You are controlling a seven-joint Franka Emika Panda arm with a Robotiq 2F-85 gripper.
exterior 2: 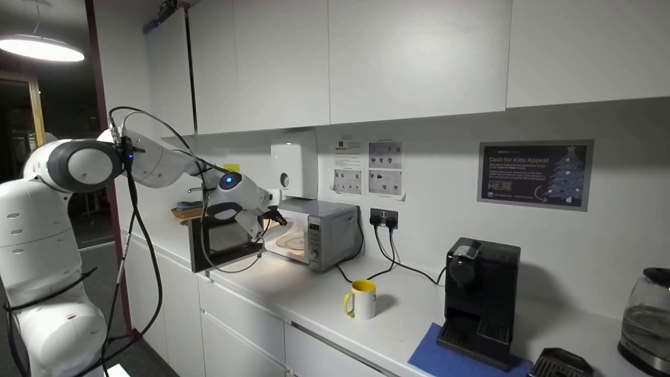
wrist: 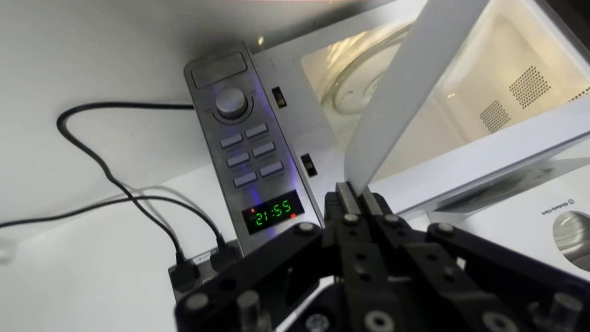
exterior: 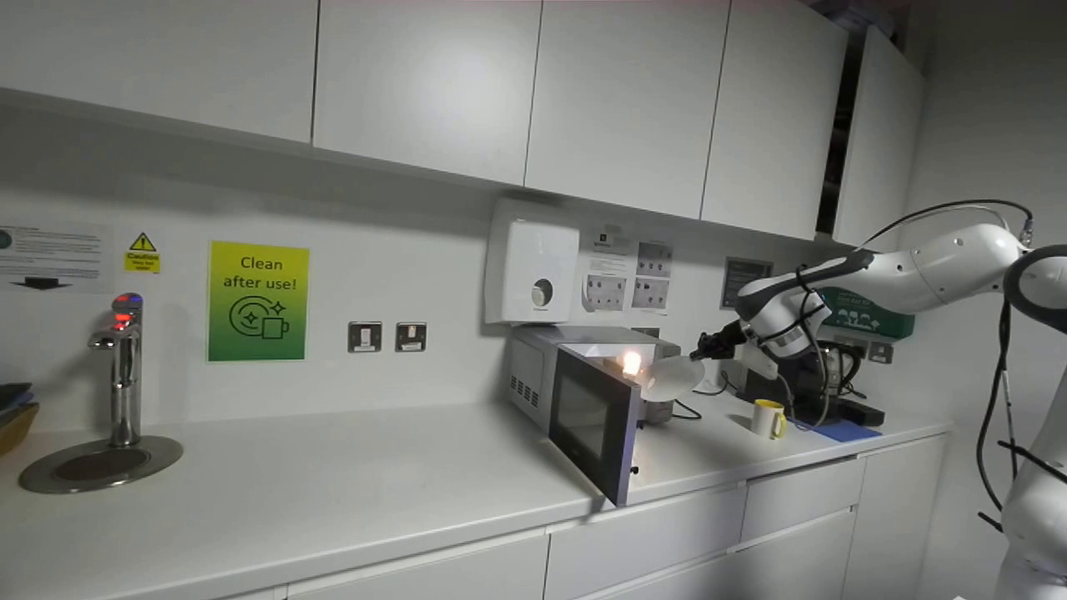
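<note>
A white, round, plate-like dish (exterior: 672,380) is gripped by its edge, with my gripper (exterior: 699,353) shut on it. The wrist view shows the dish (wrist: 412,83) nearly edge-on, its thin rim pinched between the fingertips of my gripper. It is in front of the lit microwave cavity (wrist: 437,130); how far in it reaches, I cannot tell. The microwave (exterior 2: 336,229) stands with its door (exterior: 592,415) swung wide open. A glass turntable (wrist: 354,83) shows inside, partly covered by the dish. In exterior view 2 my gripper (exterior 2: 279,218) appears before the opening.
A white mug with a yellow inside (exterior 2: 363,299) stands on the counter right of the microwave. Farther along are a black coffee machine (exterior 2: 480,295) on a blue mat and a glass jug (exterior 2: 647,314). Left of the open door, the counter (exterior: 380,470) is clear.
</note>
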